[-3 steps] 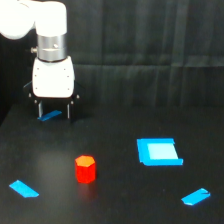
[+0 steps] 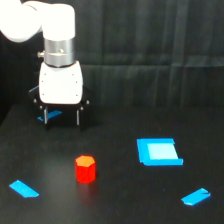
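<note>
A red block (image 2: 86,169) with a six-sided top stands on the dark table, left of centre. To its right lies a blue square (image 2: 143,151) with a white middle. My white arm comes down at the upper left, and its gripper (image 2: 61,119) is above the table, behind and left of the red block. The fingers stand wide apart, with no object seen between them; dark on dark, their tips are hard to make out.
Short blue strips lie at the front left (image 2: 23,189) and front right (image 2: 196,197). Another blue strip (image 2: 50,116) shows behind the gripper. Dark curtains (image 2: 150,60) hang at the back. Bare table surrounds the block.
My arm and gripper have shifted a little to the right and slightly lower in view. The red block and the blue square have stayed in place.
</note>
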